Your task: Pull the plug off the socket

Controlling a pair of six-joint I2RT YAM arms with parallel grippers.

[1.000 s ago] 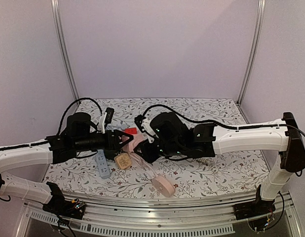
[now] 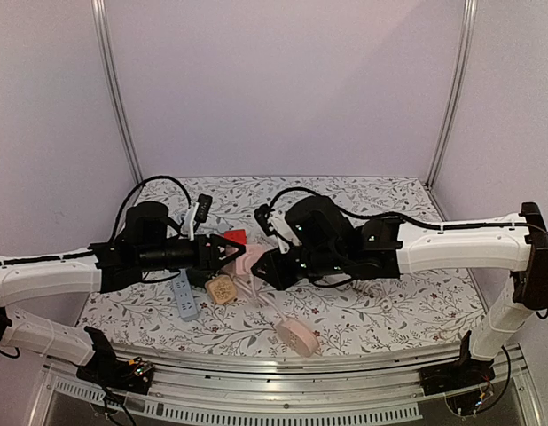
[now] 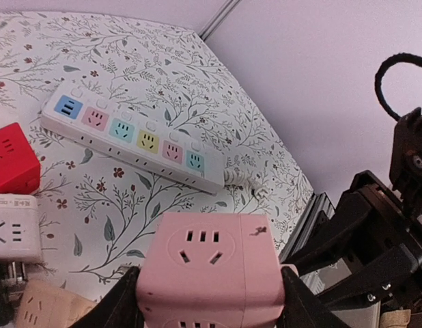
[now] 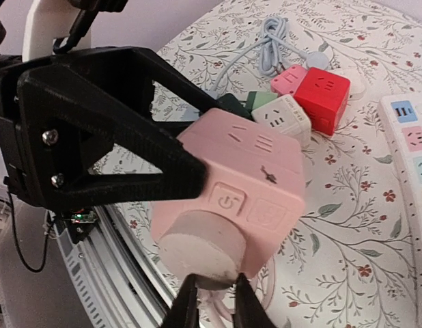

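A pink cube-shaped socket [image 3: 211, 273] is held off the table, my left gripper [image 2: 231, 253] shut on it. In the right wrist view, the left fingers [image 4: 129, 184] lie along its side. A pale round plug [image 4: 202, 246] sits against the socket's near face, beside the power-mark button, and appears seated there. My right gripper has its fingertips part way apart at the plug's lower edge. Their gap is narrower than the plug, and whether they touch it is hidden. Pinkish cord hangs below.
A round pink cord end [image 2: 297, 337] lies on the table towards the front. A red block [image 4: 323, 99], a white block [image 4: 285, 117] and a wooden block [image 2: 222, 289] stand close by. A long white power strip [image 3: 132, 133] lies beyond. The table's right side is mostly clear.
My right gripper has shifted right, and more of the pink socket shows between the grippers.
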